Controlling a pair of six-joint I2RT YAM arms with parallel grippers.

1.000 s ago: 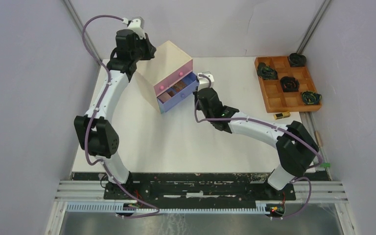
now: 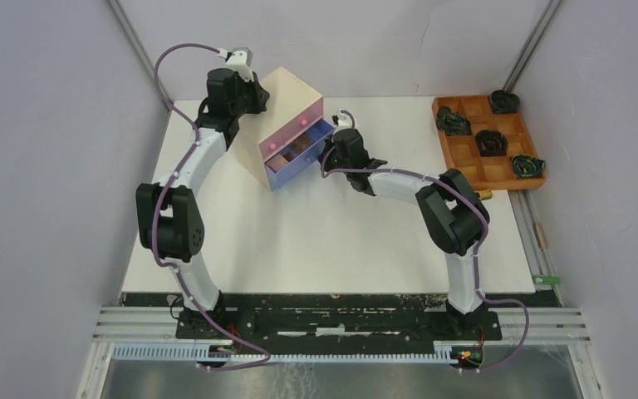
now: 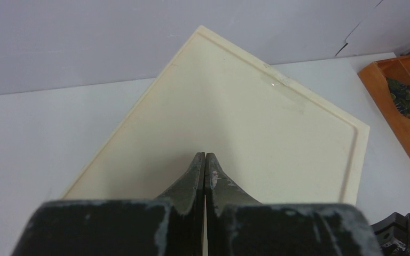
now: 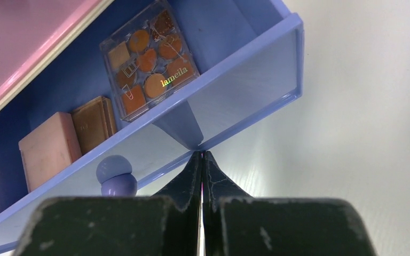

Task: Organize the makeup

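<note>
A cream organizer [image 2: 287, 91] with a pink drawer [image 2: 291, 129] stands at the back left. Its blue drawer [image 2: 299, 170] is pulled out, holding a palette [image 4: 149, 58], a brown compact [image 4: 93, 122] and a pink compact [image 4: 48, 149]. My left gripper [image 2: 257, 104] is shut at the organizer's top, fingertips [image 3: 197, 165] over the cream surface; whether anything is between them does not show. My right gripper [image 2: 326, 154] is shut at the blue drawer's front, right of its round knob [image 4: 118, 184], with nothing visible in it.
A wooden compartment tray [image 2: 482, 145] with several dark bundles sits at the back right. A small yellow item [image 2: 483, 194] lies below it. The front middle of the table is clear.
My right gripper has moved left to the drawer front. My left gripper has come down slightly onto the organizer's top, which has shifted a little to the left.
</note>
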